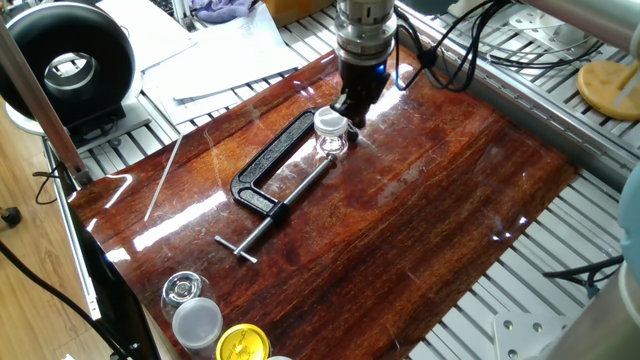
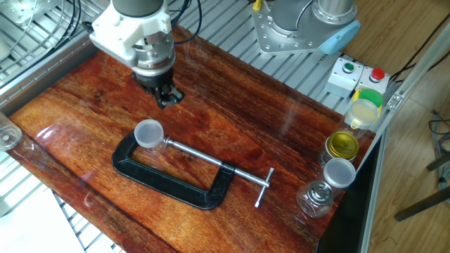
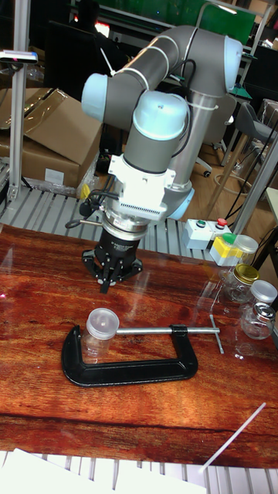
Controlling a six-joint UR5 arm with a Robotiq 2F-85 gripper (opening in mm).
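Observation:
A black C-clamp (image 2: 167, 184) with a silver screw and T-handle lies flat on the glossy brown wooden table. By the tip of its screw, at the clamp's jaw end, a clear jar with a whitish lid (image 2: 149, 133) stands upright. In exterior view 3 the jar's lid (image 3: 102, 323) rises above the clamp frame. My gripper (image 3: 106, 282) points down above the table, behind the jar as seen in that view and apart from it. Its dark fingers are small and overlap in all views, so how far apart they stand is unclear. No object shows in its grasp.
Several jars stand along one table edge, among them one with a yellow lid (image 2: 343, 145) and one with a white lid (image 2: 339, 172). Another clear jar (image 2: 8, 137) sits at the opposite edge. A thin white stick (image 1: 163, 178) lies near the table's side. Much of the tabletop is bare.

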